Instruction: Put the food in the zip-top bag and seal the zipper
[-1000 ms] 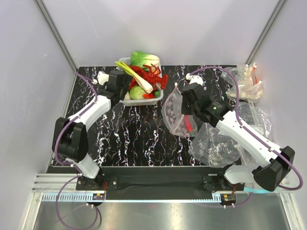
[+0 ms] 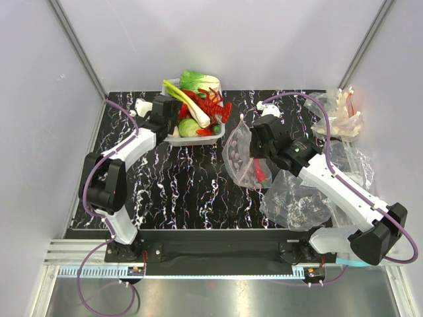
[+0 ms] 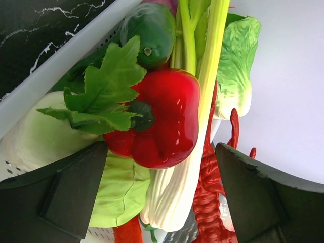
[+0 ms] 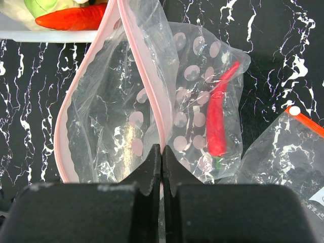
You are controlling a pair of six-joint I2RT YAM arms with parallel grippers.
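A white basket (image 2: 198,141) of toy food stands at the back. My left gripper is open over it, a red bell pepper (image 3: 167,119) between and just beyond its fingertips, with celery (image 3: 177,197), a cucumber (image 3: 145,33), cabbage (image 3: 119,192) and a lobster (image 3: 206,192) around it. My right gripper is shut on the pink-edged lip of the zip top bag (image 4: 111,101), holding it up partly open. A red chili (image 4: 216,124) shows within the bag's outline on its right side.
Other clear bags (image 2: 294,205) lie at the front right, with more pale packages (image 2: 340,119) at the back right. The black marble surface (image 2: 178,191) is clear at front left and centre.
My left arm has shifted slightly at the basket over the last second, its elbow moving a little right and back. The right arm and bag look unchanged.
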